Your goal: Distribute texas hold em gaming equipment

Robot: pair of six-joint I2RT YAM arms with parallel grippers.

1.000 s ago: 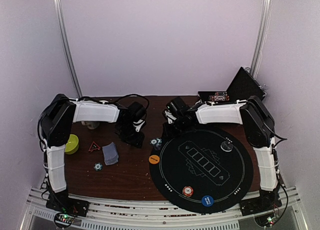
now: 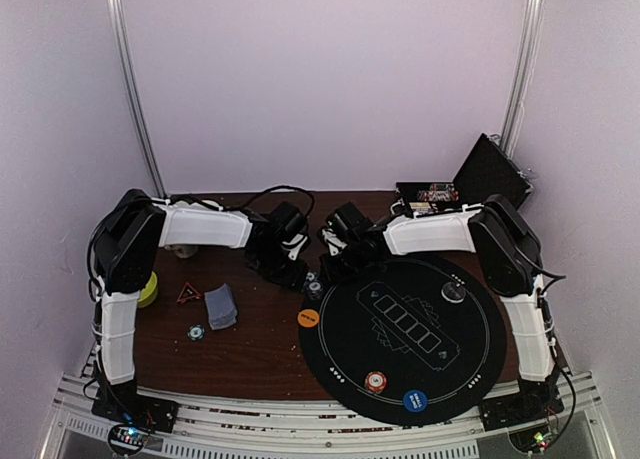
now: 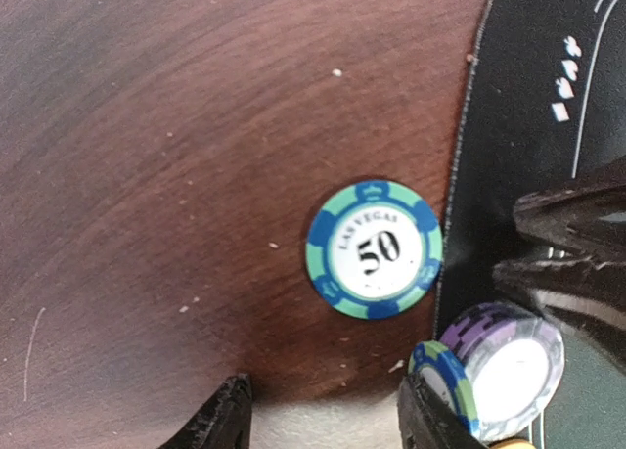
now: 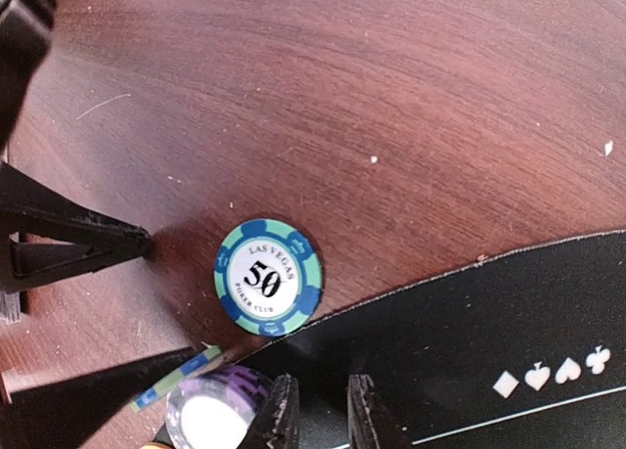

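Observation:
A 50 chip [image 3: 374, 249] lies flat on the wood beside the mat's edge. A purple chip stack [image 3: 511, 381] sits at the mat's rim, with a tilted blue-green chip [image 3: 445, 390] against it. My left gripper [image 2: 298, 279] and right gripper [image 2: 326, 271] meet above this spot. In the left wrist view, the left fingers are low beside the stack; whether they grip anything is unclear. The right fingertips show close together with a gap in the right wrist view, part open beside the stack.
The round poker mat [image 2: 470, 349] holds an orange marker [image 2: 308, 318], a blue marker [image 2: 415, 400], a red chip [image 2: 375, 381] and a clear disc [image 2: 453, 292]. Cards [image 2: 220, 306] and another chip [image 2: 196, 333] lie left. An open case [image 2: 480, 179] stands behind.
My left gripper has moved right toward the chips, and my right gripper has moved slightly left, so the two are closer together.

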